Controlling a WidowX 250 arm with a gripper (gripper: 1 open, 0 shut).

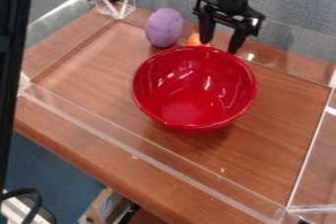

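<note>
My black gripper (221, 33) hangs at the back, just behind a large red bowl (194, 90), its fingers apart and low over a small orange object (197, 39) that is partly hidden behind the bowl's rim. Whether anything is between the fingertips cannot be seen clearly. A purple egg-shaped object (164, 27) sits to the left of the gripper.
The wooden tray floor (92, 120) is clear on the left and in the front, and to the right of the bowl. Clear low walls edge it, with a grey wall behind.
</note>
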